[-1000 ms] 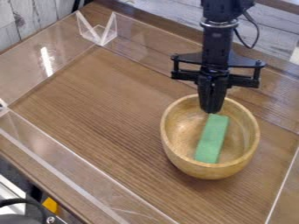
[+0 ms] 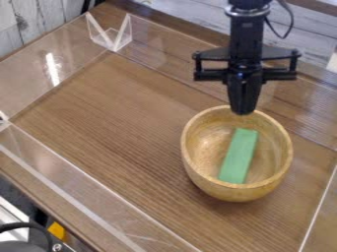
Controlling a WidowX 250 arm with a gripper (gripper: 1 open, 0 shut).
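A wooden bowl [image 2: 200,157] sits on the table at the right of the camera view, with a green block [image 2: 238,155] lying inside it. My black gripper [image 2: 242,104] hangs above the back rim of the bowl, shut, with nothing visible between its fingers.
A clear, V-shaped plastic piece [image 2: 108,30] stands at the back left. The wooden table [image 2: 105,118] is clear across its left and middle. A pale edge [image 2: 39,182] runs along the front left, with dark cables beyond it.
The gripper has risen slightly, away from the bowl. The bowl and green block look nearly unchanged.
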